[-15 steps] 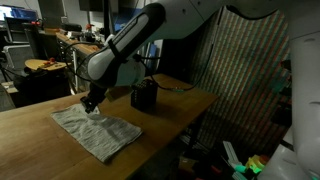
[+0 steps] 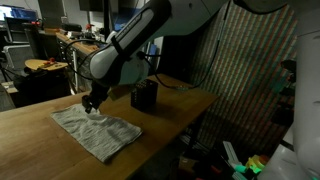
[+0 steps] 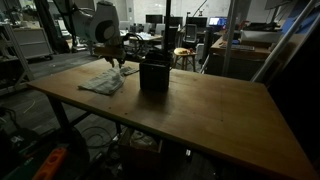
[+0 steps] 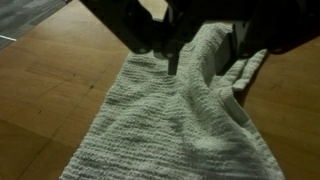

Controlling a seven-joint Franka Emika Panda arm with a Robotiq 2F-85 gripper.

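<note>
A whitish, textured cloth (image 2: 112, 137) lies spread and rumpled on the wooden table, with a raised fold near its far part. My gripper (image 2: 92, 104) is low over that fold, pointing down. In the wrist view the cloth (image 4: 165, 125) fills the middle, and its ridge runs up between the dark fingers of my open gripper. Whether the fingers touch the fabric cannot be made out. From the other side, the cloth (image 3: 98, 83) shows near the table's left end, below the arm.
A black box (image 3: 154, 78) stands on the table beside the cloth, close to the arm. The wooden tabletop (image 3: 220, 110) beyond the box is bare. Chairs and desks fill the background.
The arm appears to have shifted only slightly over the last second. The cloth lies in the same place, its fold still under the gripper.
</note>
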